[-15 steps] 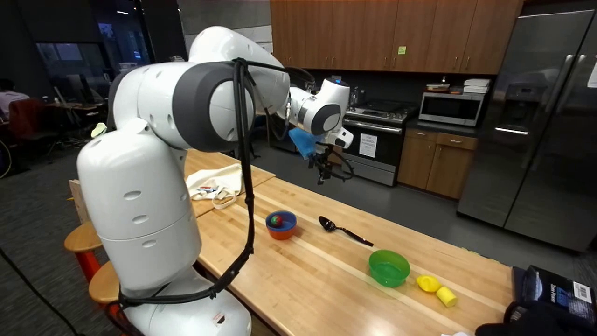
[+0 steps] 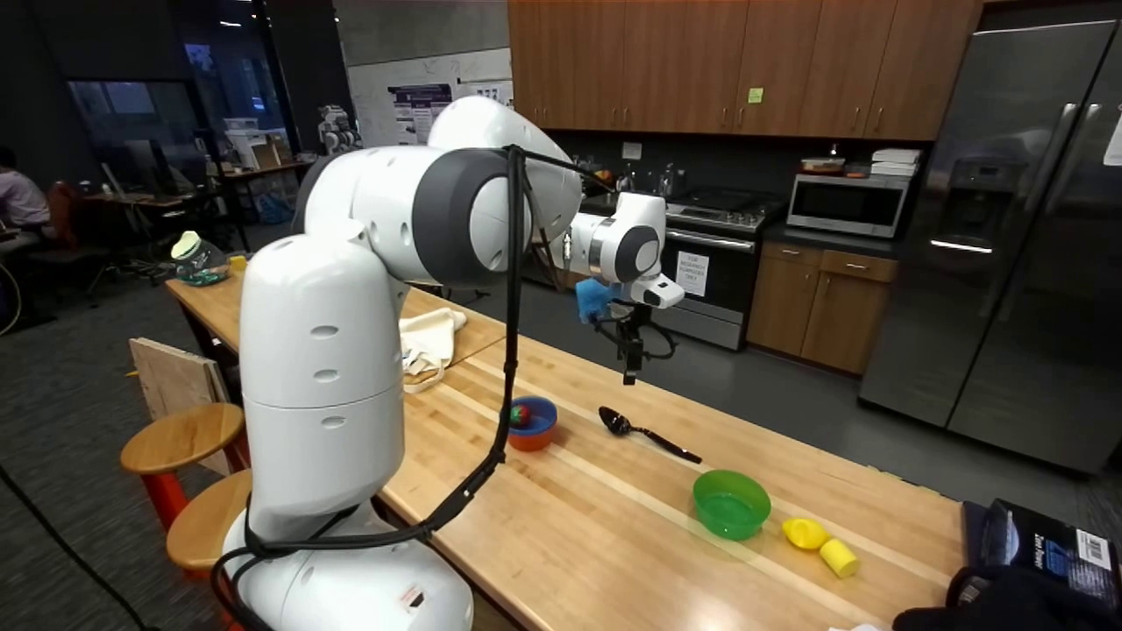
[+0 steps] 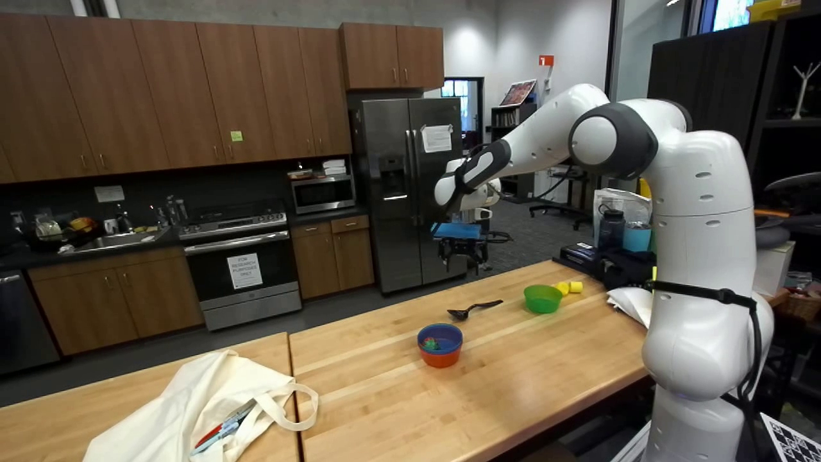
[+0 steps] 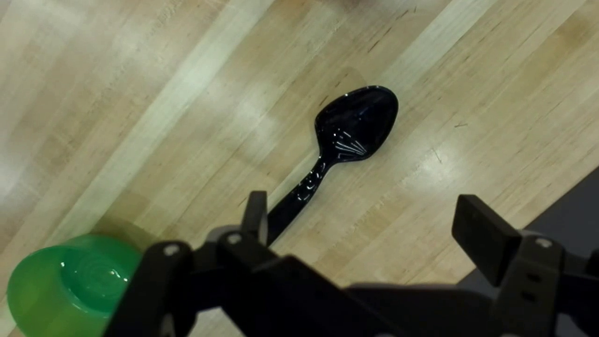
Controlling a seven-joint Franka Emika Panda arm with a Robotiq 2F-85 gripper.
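A black spoon point(image 4: 359, 120) lies flat on the wooden table, its bowl in the middle of the wrist view and its handle running down behind one finger. My gripper is open above the table, its two fingers wide apart and nothing between them. In exterior view 1 the gripper point(image 2: 631, 363) hangs pointing down, higher than the spoon point(image 2: 642, 431) and apart from it. A green bowl point(image 2: 732, 505) stands near the handle end of the spoon. Toward the other end is a blue bowl point(image 3: 440, 337) in a red one point(image 3: 440, 359), with a small red and green object point(image 2: 520, 415) inside.
Two yellow objects point(image 2: 806, 533) lie beside the green bowl. A cream cloth bag point(image 3: 188, 404) rests at the far end. Dark boxed items point(image 2: 1052, 552) crowd the opposite end. Bare table surrounds the spoon, with the table's edge close by.
The arm has swung to the right in exterior view 1, and the gripper has shifted slightly right and now points more straight down. The objects on the table have not moved.
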